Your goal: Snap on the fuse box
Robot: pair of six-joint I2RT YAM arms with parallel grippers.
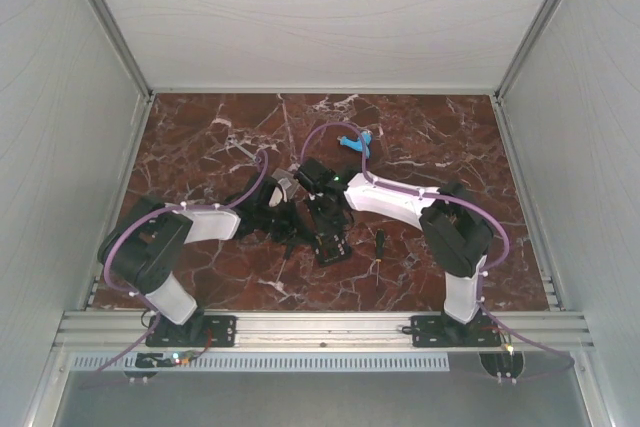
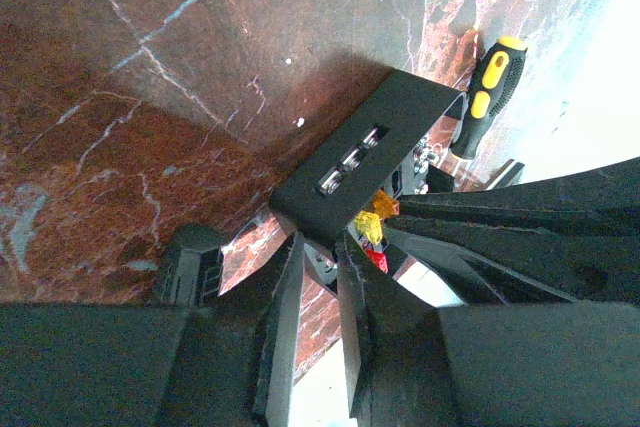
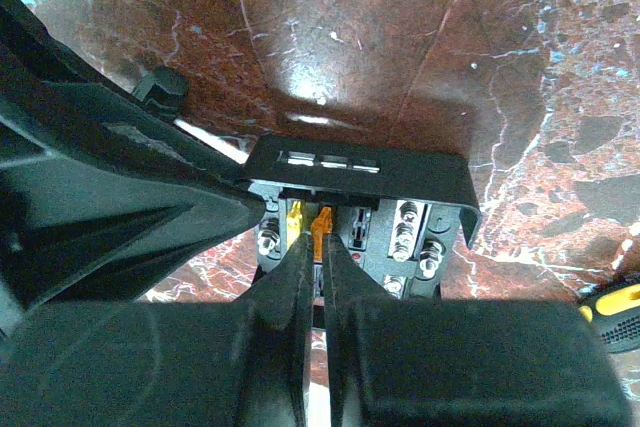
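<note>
The black fuse box [image 1: 331, 250] [image 2: 360, 157] lies at the table's centre, its metal terminals and yellow and orange fuses showing; a red piece shows in the left wrist view. My left gripper is shut on the box's end; the grip is partly hidden. My right gripper is shut with its tips over the orange fuse; nothing clear shows between them. In the top view both grippers meet over the box, largely hiding each other's tips.
A yellow-black screwdriver [image 1: 379, 244] [image 2: 490, 97] lies right of the box. A blue object [image 1: 355, 144] lies behind the arms. The table's back and outer sides are mostly clear.
</note>
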